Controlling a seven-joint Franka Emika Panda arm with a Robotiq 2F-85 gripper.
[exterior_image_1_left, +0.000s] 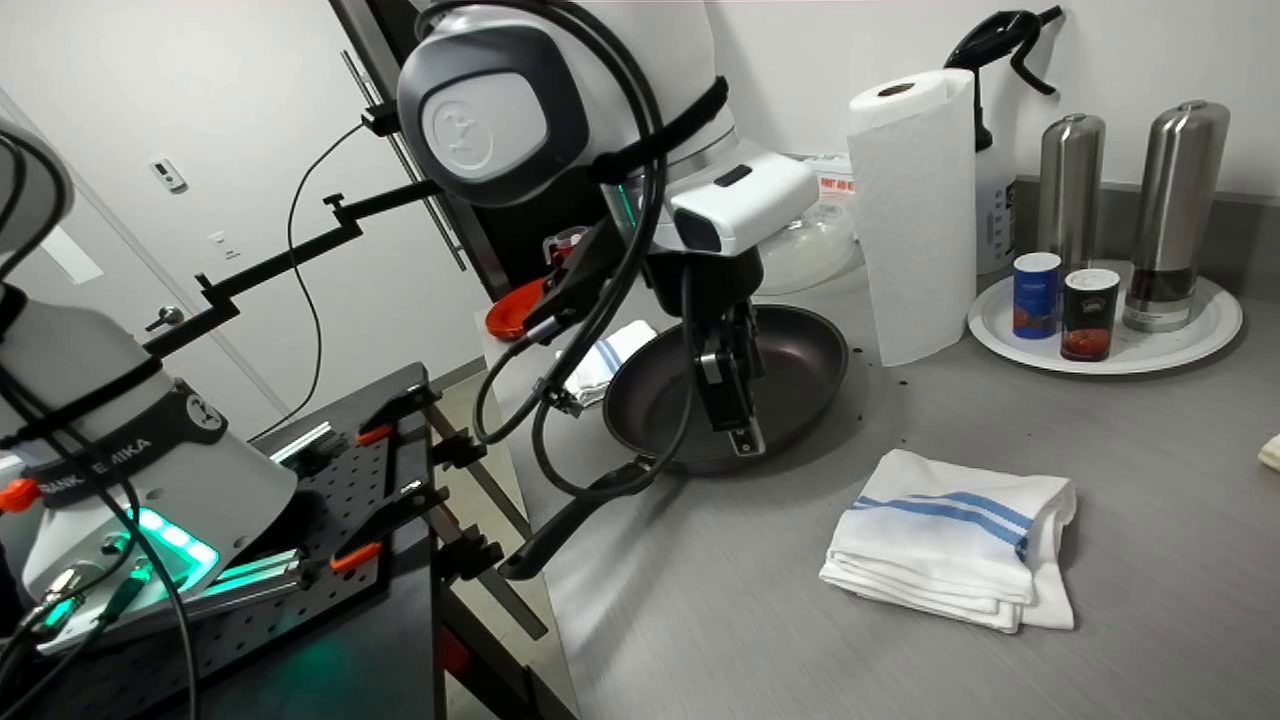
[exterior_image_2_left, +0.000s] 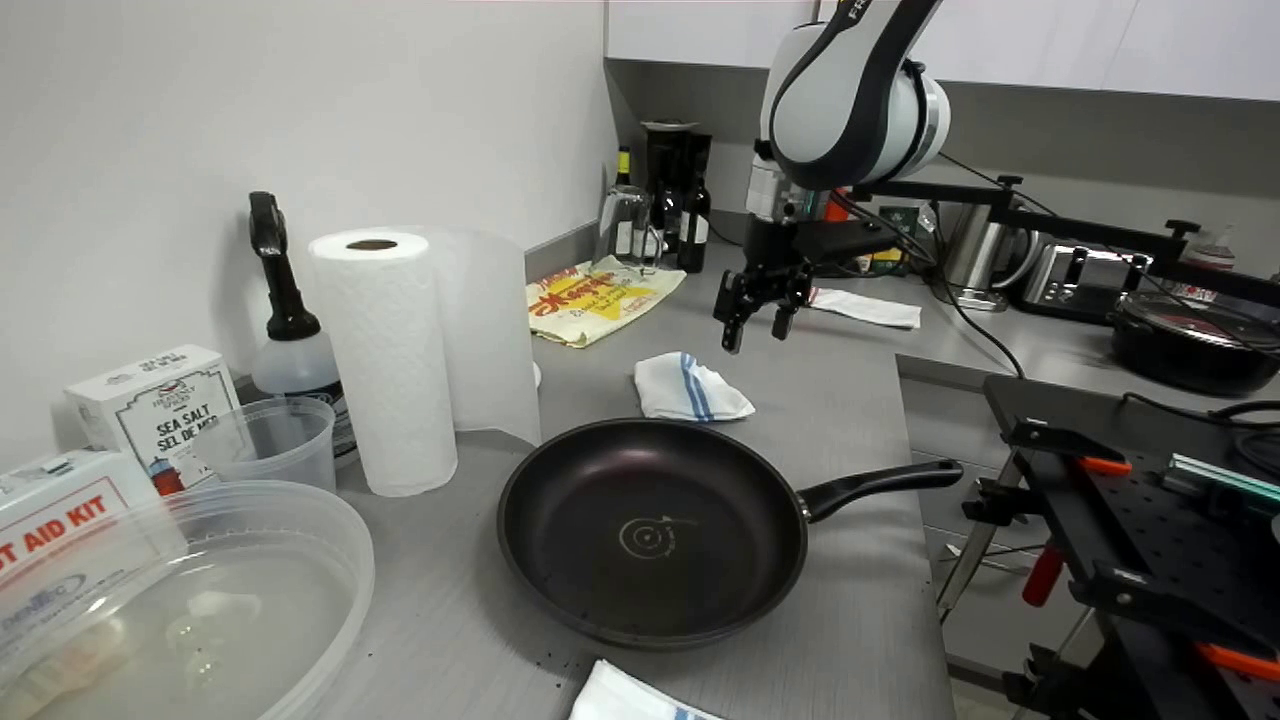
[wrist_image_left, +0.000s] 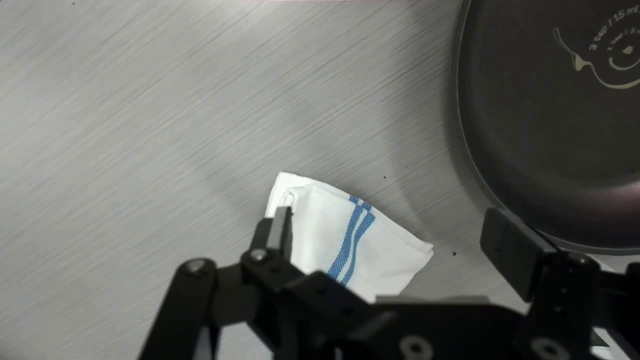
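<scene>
My gripper hangs above the counter, pointing down, with its fingers apart and nothing between them. In exterior view 2 the gripper is beyond the folded white towel with blue stripes. From the wrist, that towel lies below the gap of the gripper, nearer the left finger; its lower part is hidden by the gripper body. A dark frying pan rests flat on the counter, its black handle towards the counter's edge. In exterior view 1 the towel lies folded in front of the pan.
A paper towel roll stands behind the pan, near a white plate bearing shakers and steel mills. Another striped cloth lies past the pan. Clear plastic tubs sit by the wall. Bare counter surrounds the folded towel.
</scene>
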